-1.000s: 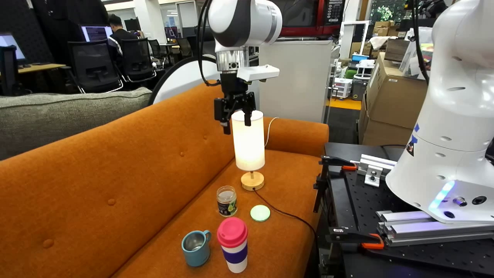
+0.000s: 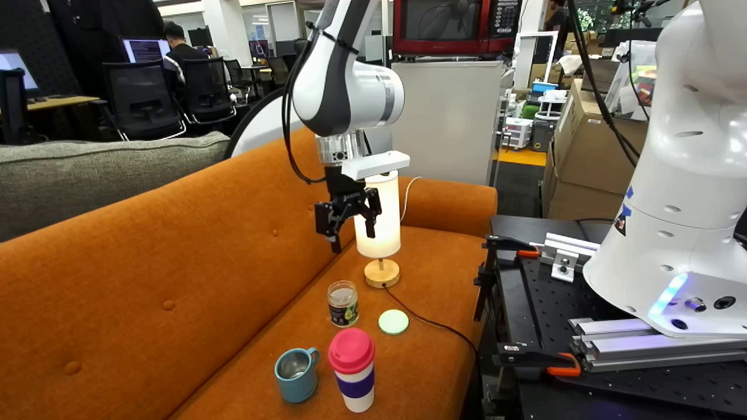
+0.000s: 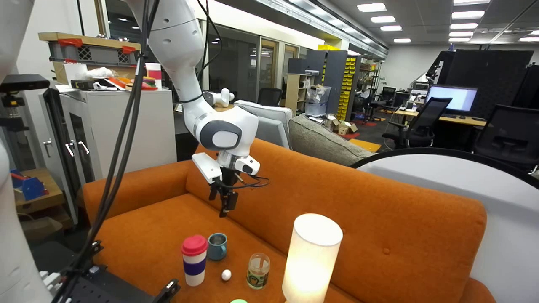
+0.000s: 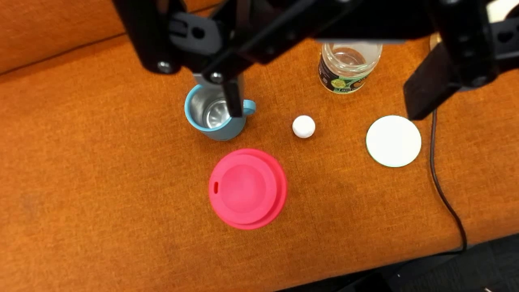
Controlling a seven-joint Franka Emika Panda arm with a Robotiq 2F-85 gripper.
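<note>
My gripper [image 2: 355, 240] hangs open above the orange couch, nothing between its fingers. Below it in the wrist view are a blue mug [image 4: 231, 128], partly covered by one finger, and a small white ball [image 4: 304, 126]. A clear open jar [image 4: 343, 80] with a dark label stands uncapped, and a round pale green-edged lid [image 4: 393, 141] lies flat near it. The tumbler [image 2: 355, 384] has a pink lid and a purple band; it stands upright beside the mug. The ball does not show in exterior view 1.
A lit lamp [image 2: 384, 210] with a wooden base stands near the jar, its dark cord [image 2: 434, 323] running over the couch front. The couch backrest [image 2: 168, 273] rises along one side. Bare seat lies beyond the mug and tumbler, away from the lamp.
My gripper has come down and slightly left in exterior view 1, from lamp-top height to beside the shade. The objects on the couch have not moved.
</note>
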